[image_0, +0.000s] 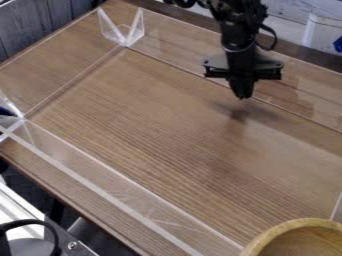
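Observation:
The black robot gripper (242, 82) hangs over the back right part of the wooden tabletop, its tip pointing down and casting a shadow on the wood below. It looks shut, and nothing shows between its fingers, though they are small and dark in this view.
A wooden bowl (278, 240) is cut off at the bottom right corner. Clear plastic edging runs along the table's sides, with a clear bracket (122, 30) at the back left. Dark cables and a light metal part lie beyond the lower left edge. The middle of the table is bare.

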